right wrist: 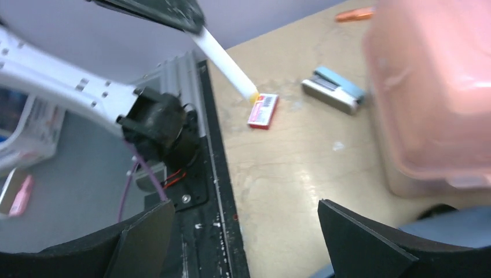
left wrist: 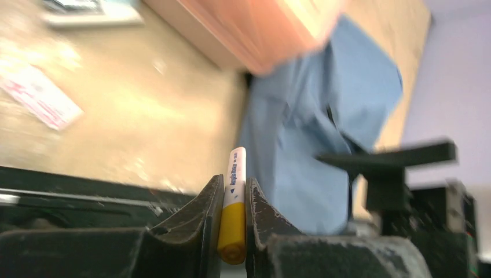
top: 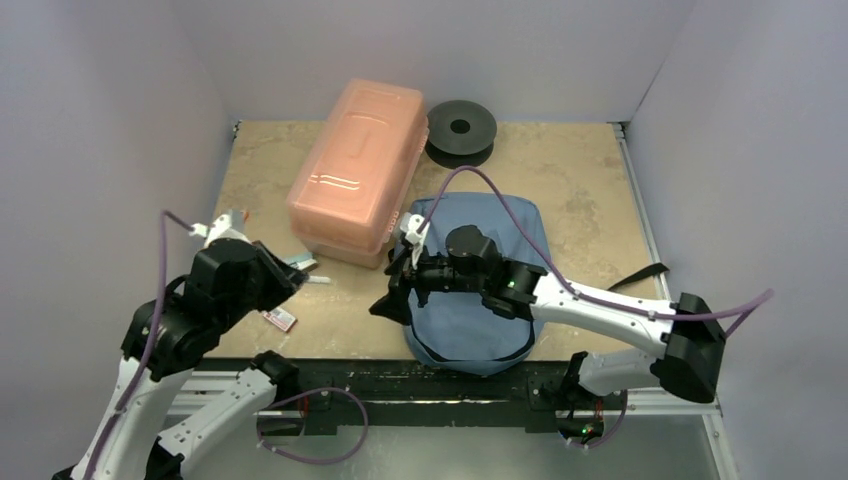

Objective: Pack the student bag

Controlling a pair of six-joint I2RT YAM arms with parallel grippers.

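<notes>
My left gripper (top: 295, 275) is shut on a white marker with a yellow end (left wrist: 234, 220), held above the table's left part. My right gripper (top: 385, 305) hangs open and empty over the left edge of the blue bag (top: 470, 335); its fingers frame the lower right wrist view. Below the marker lie a red-and-white eraser-like box (top: 279, 318) and a stapler with a light blue top (right wrist: 333, 92). An orange object (right wrist: 353, 14) lies farther back, beside the pink lidded box (top: 355, 170).
A black spool (top: 460, 135) stands behind the bag. The table (top: 585, 180) is clear at the back right. Its dark front edge runs below both arms, and pale walls enclose the sides and back.
</notes>
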